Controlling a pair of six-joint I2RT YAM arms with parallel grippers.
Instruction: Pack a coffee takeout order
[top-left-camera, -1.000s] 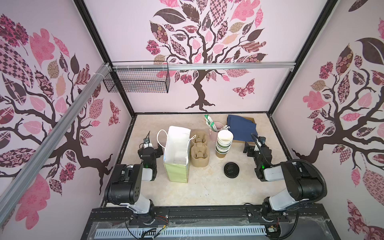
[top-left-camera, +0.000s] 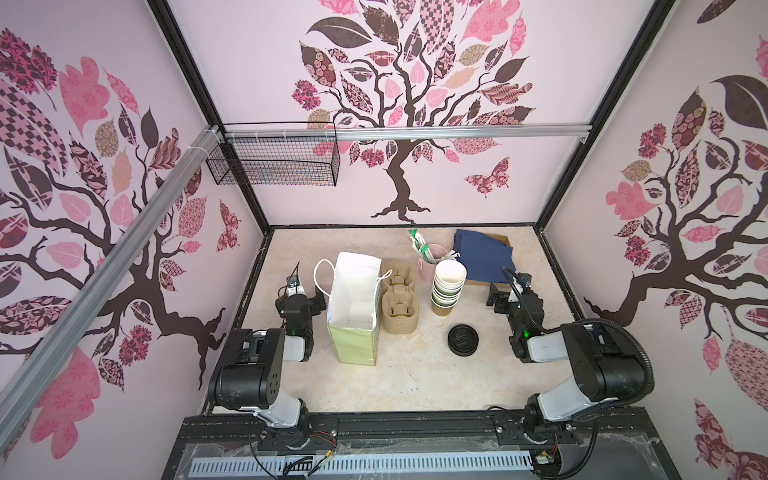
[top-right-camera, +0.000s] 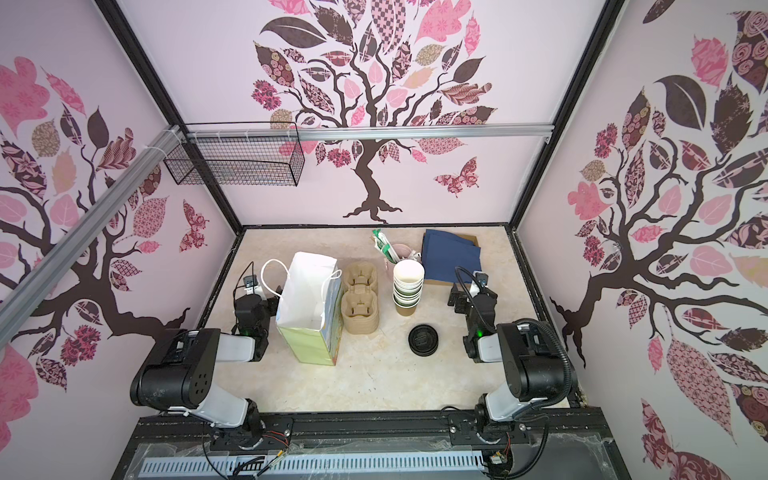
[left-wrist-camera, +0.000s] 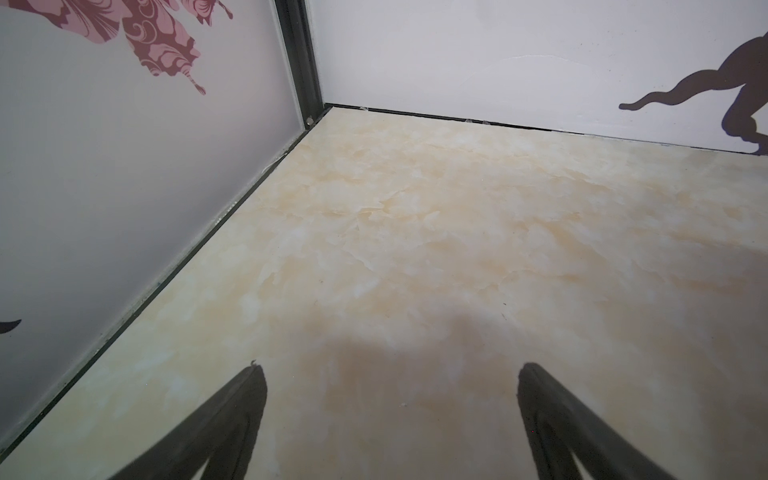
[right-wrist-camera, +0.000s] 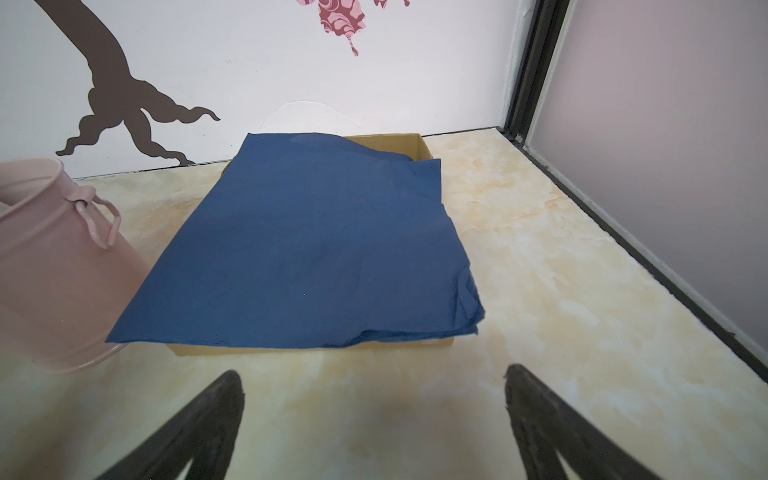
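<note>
A white and pale-green paper bag (top-left-camera: 352, 336) stands open left of centre, beside a brown cardboard cup carrier (top-left-camera: 400, 312). Right of these are stacked paper cups (top-left-camera: 449, 280), a pink bucket (right-wrist-camera: 64, 280) with green-and-white wrapped items, a black lid (top-left-camera: 462, 339), and blue napkins (right-wrist-camera: 296, 248) on a cardboard box. My left gripper is open and empty at the left, facing bare table in the left wrist view. My right gripper is open and empty in front of the napkins.
A wire basket (top-left-camera: 272, 160) hangs from the rail at back left. The front middle of the table (top-left-camera: 408, 376) is clear, as are the back left and right corners. Walls enclose the table at left, back and right.
</note>
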